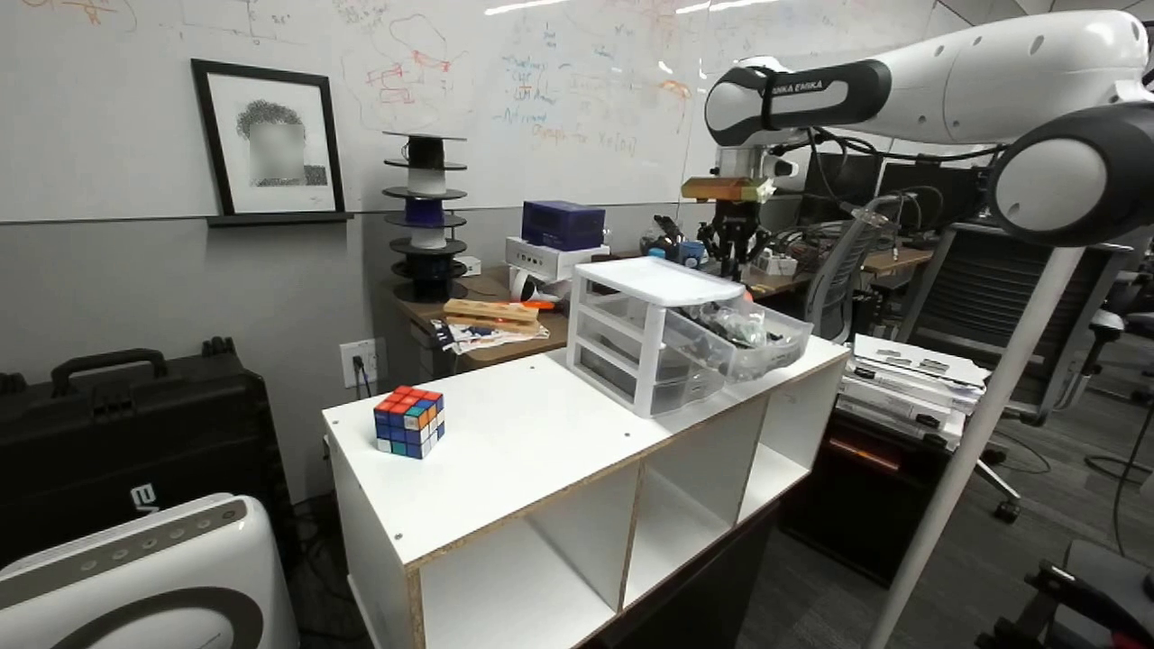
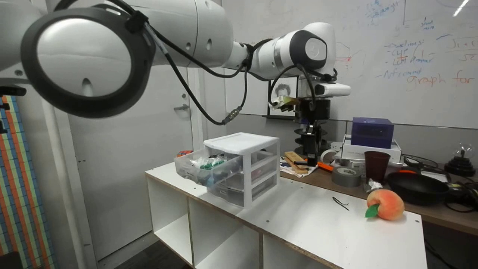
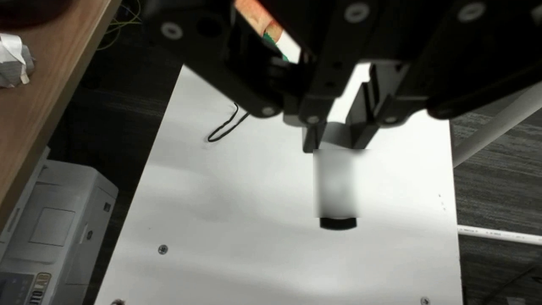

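My gripper is shut on a slim grey object [image 3: 336,185] with a black end [image 3: 338,223]; the object's middle is blurred, so I cannot tell what it is. In the second exterior view, the gripper [image 2: 312,159] hangs above the white shelf top [image 2: 295,215], to the right of the clear drawer unit [image 2: 242,168]. From the first exterior view, the gripper [image 1: 732,260] shows behind the drawer unit [image 1: 649,324], whose top drawer [image 1: 773,351] is pulled out and holds bagged items.
A peach [image 2: 386,204] sits at one end of the shelf top, a Rubik's cube [image 1: 410,422] at the other. A thin black cord [image 3: 223,128] lies near the gripper. The desk behind holds a dark pan [image 2: 416,186], a tape roll [image 2: 346,176] and a cup [image 2: 376,166].
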